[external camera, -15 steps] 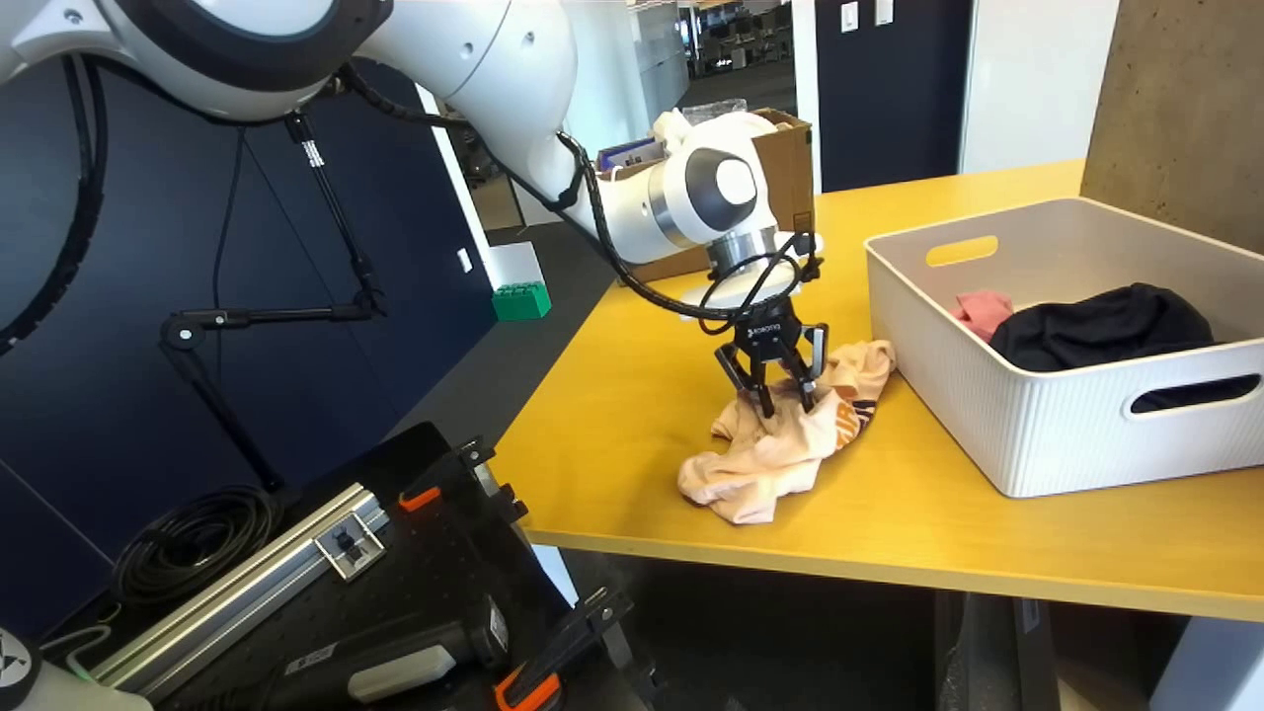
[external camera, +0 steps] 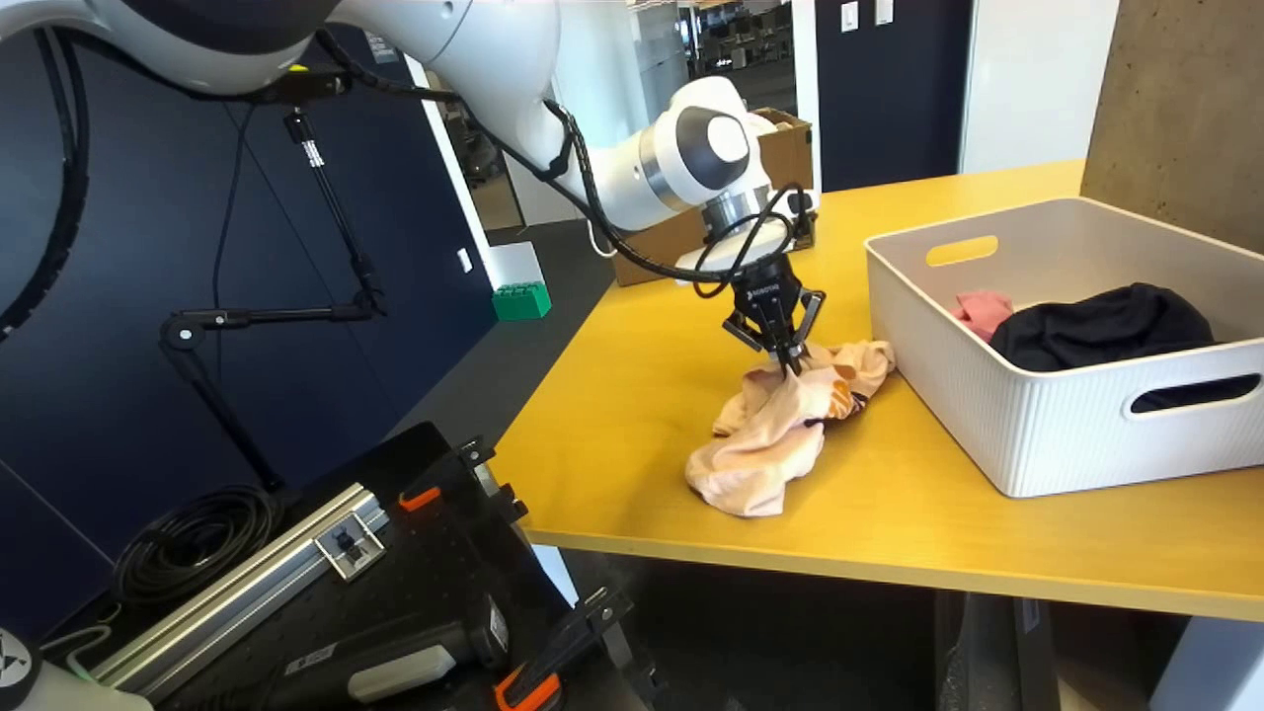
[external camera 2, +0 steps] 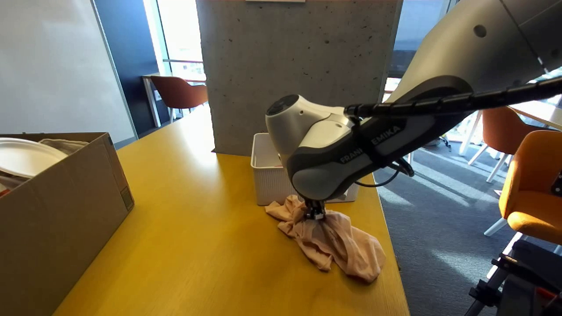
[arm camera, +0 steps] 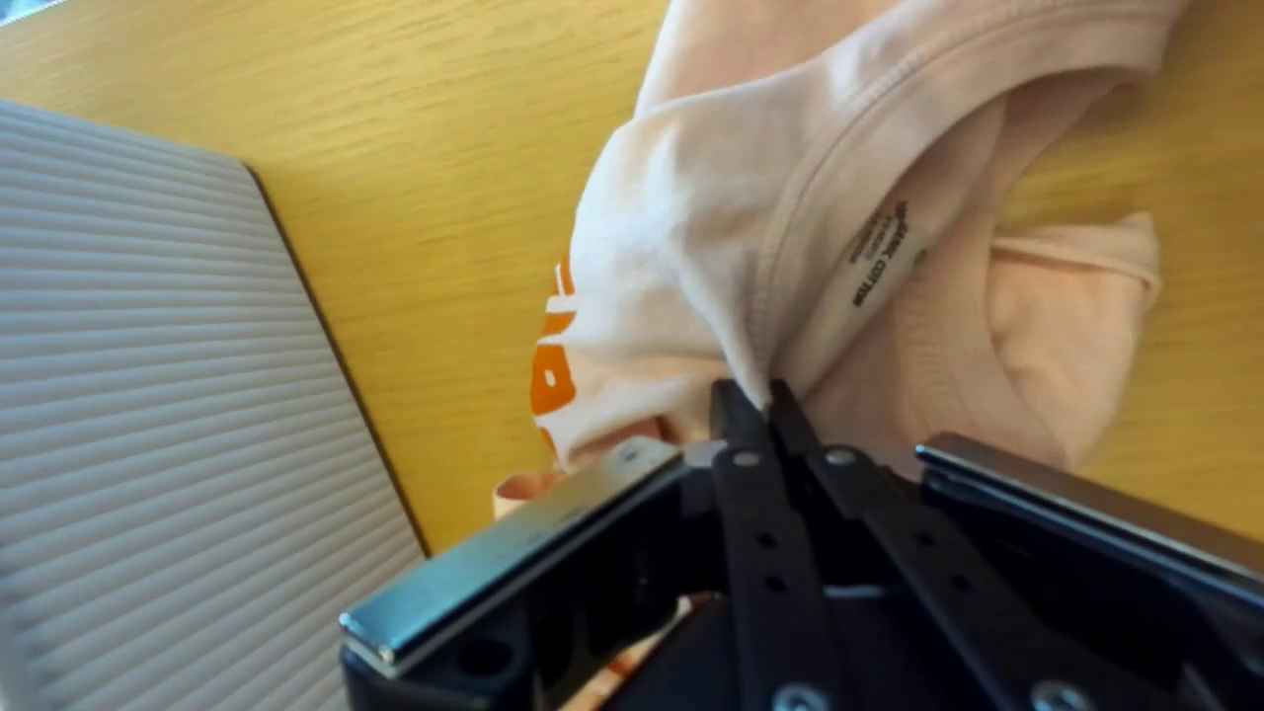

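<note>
A pale peach shirt [external camera: 764,444] lies crumpled on the table, an orange print along one side. My gripper [external camera: 790,359] points down over its middle, fingers shut. In the wrist view, a peak of the shirt [arm camera: 681,255] near its neckline is drawn up to a point and pinched between the fingertips. Printed lettering shows inside the collar. Most of the cloth still rests on the wood, as exterior view 2 also shows around the gripper [external camera 2: 315,215].
Close beside the shirt stands a white ribbed bin [external camera: 1126,433] holding a black cloth [external camera: 1102,332] and a pink cloth [external camera: 982,313]. A cardboard box [external camera 2: 63,210] sits at the table's other end. Bare table [external camera 2: 195,237] lies between box and shirt.
The gripper's fingers were spread on the shirt a second ago; now they are closed together. The gripper is slightly higher, and the cloth beneath it is bunched and pulled up.
</note>
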